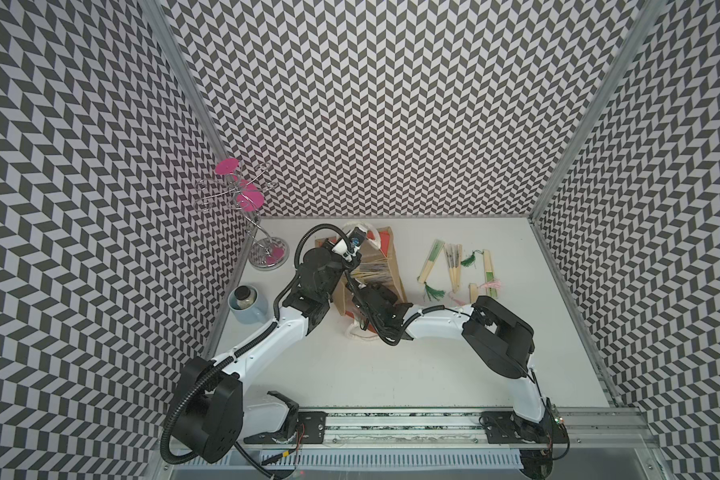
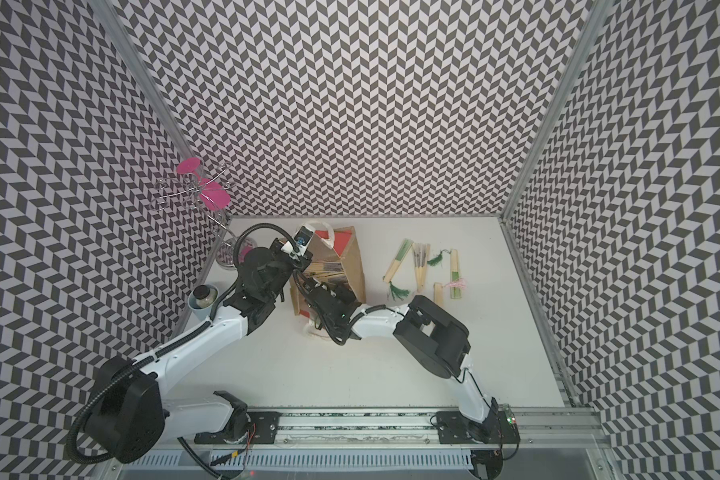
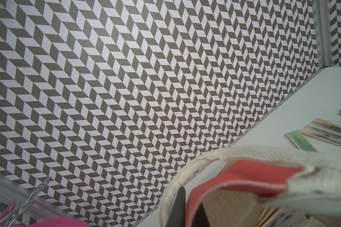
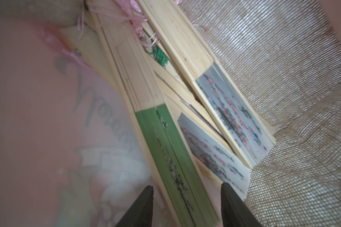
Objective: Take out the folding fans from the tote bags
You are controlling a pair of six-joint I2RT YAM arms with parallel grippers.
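An open burlap tote bag (image 2: 352,272) with red trim and white rope handles stands at the table's middle with folding fans inside. My left gripper is shut at the bag's red rim and white handle (image 3: 219,154); whether either is pinched is hard to tell. My right gripper is open inside the bag, its fingers either side of the end of a green folding fan (image 4: 166,151). Two grey printed fans (image 4: 231,109) and others lie beside it, with pink tassels. Several fans (image 1: 453,264) with tassels lie on the table right of the bag.
A chrome stand with pink discs (image 1: 249,198) is at the back left, a light blue container (image 1: 248,312) with a dark-topped object in front of it. The table's right edge and front middle (image 1: 424,376) are largely clear.
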